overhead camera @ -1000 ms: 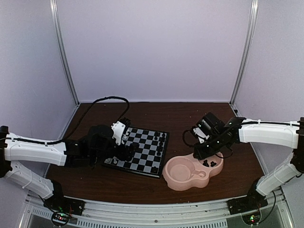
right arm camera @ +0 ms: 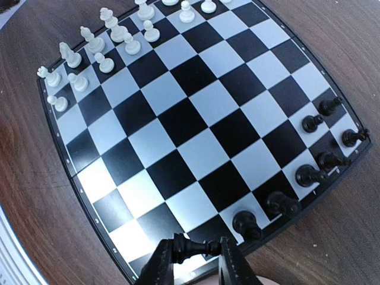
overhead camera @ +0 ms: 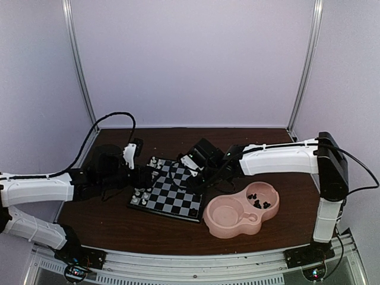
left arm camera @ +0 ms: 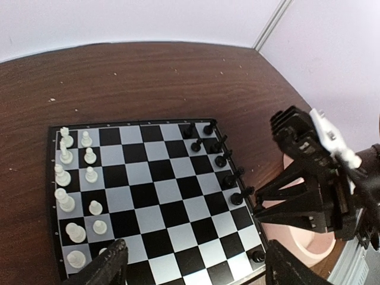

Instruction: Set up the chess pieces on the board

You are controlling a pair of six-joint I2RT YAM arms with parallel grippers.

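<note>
My right gripper is shut on a black chess piece (right arm camera: pixel 190 248), held sideways over the near edge of the chessboard (right arm camera: pixel 194 148). White pieces (left arm camera: pixel 66 200) fill much of the two rows along the board's left side. Several black pieces (right arm camera: pixel 282 203) stand along the opposite edge, with two black pawns (right arm camera: pixel 311 123) in front of them. One black piece (left arm camera: pixel 257 256) sits alone on the near right corner square. My left gripper hangs open above the board's left part, nothing between its fingers.
A pink two-bowl container (overhead camera: pixel 228 229) stands right of the board, with several black pieces (overhead camera: pixel 261 204) in its far bowl; its near bowl looks empty. Both grippers are close together over the board. The brown table behind (overhead camera: pixel 172 139) is clear.
My right gripper has travelled left from the pink container to the board, keeping the black piece. My left gripper moved slightly left.
</note>
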